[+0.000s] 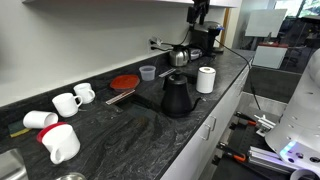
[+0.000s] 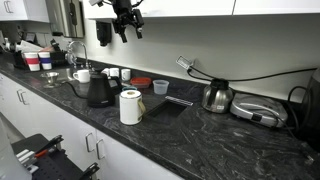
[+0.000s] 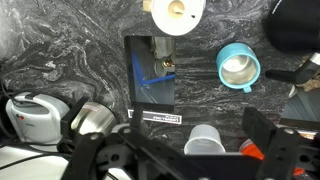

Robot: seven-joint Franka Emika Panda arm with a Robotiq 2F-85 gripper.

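High above the counter hangs my gripper, its fingers wide apart and nothing between them. Exterior view 2 shows the gripper (image 2: 130, 28) near the upper cabinets. Below it in the wrist view are a light-blue mug (image 3: 238, 66), a dark rectangular mat or tray (image 3: 143, 92) with small items on it, and a clear container (image 3: 205, 136). A black gooseneck kettle (image 1: 178, 99) stands on the counter beside a white cylindrical canister (image 1: 206, 80). Only part of the kettle (image 3: 292, 28) shows at the wrist view's right edge.
A silver kettle (image 2: 217, 95) and a metal toaster (image 2: 258, 110) stand along the wall. White cups (image 1: 67, 104), a red-rimmed mug (image 1: 61, 143) and a red plate (image 1: 125, 82) occupy the other end. The near stretch of dark counter (image 2: 220, 150) is bare.
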